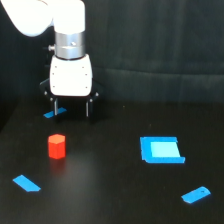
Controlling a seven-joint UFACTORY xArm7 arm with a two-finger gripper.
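Observation:
An orange-red block [57, 147] sits on the dark table, left of the middle. Above and behind it in the picture, my gripper [71, 108] hangs with its two fingers well apart and nothing between them. It does not touch the block. On the right lies a pale blue square [164, 149] bordered by a blue frame [148, 149], with nothing on top of it.
Blue tape strips lie flat at the front left [26, 184], front right [195, 195] and back left [55, 113], the last near the gripper's left finger. Open dark table separates the block from the framed square. A dark curtain [150, 50] hangs behind.

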